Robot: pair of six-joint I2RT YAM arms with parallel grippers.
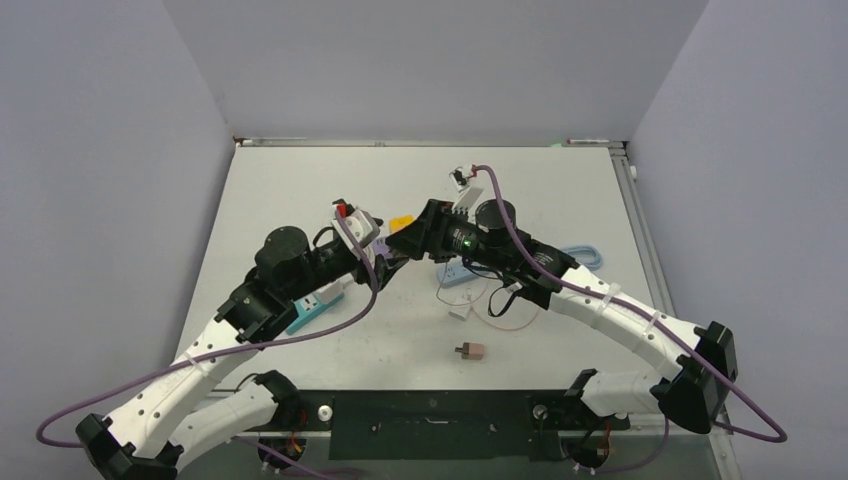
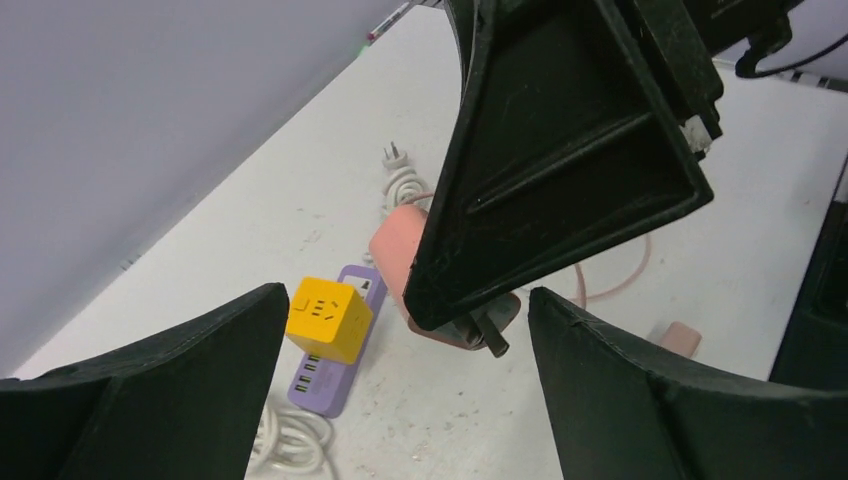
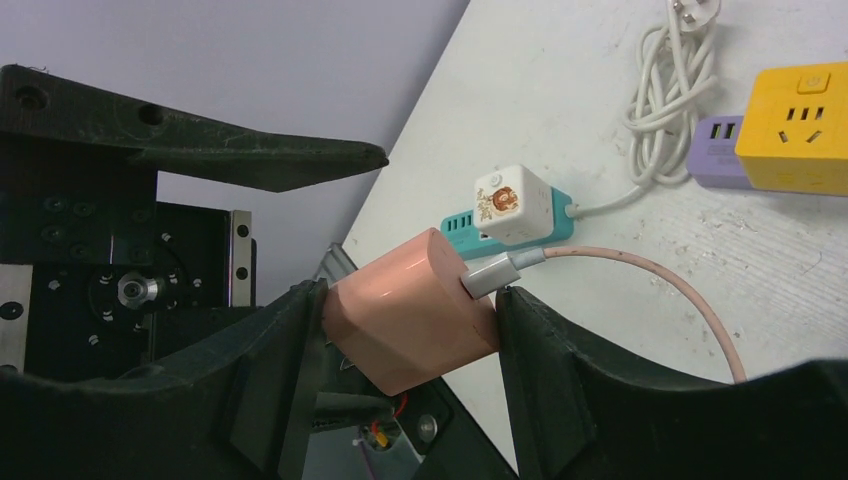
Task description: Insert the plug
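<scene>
A pink plug block (image 3: 405, 315), with a silver connector and pink cable at its top, is held by my right gripper. In the left wrist view the block (image 2: 400, 245) is partly behind the right fingers, a dark prong poking down. My left gripper is open, its fingers spread below and either side of that block. In the top view both grippers meet at mid-table. A yellow socket cube (image 3: 795, 130) sits on a purple strip (image 3: 713, 150); a white cube (image 3: 513, 203) is on a teal strip (image 3: 465, 230).
A second pink plug (image 1: 470, 351) lies near the front edge. A blue strip (image 1: 455, 273) and blue coiled cable (image 1: 582, 255) are to the right. White cables (image 3: 655, 110) lie coiled behind the strips. The back of the table is clear.
</scene>
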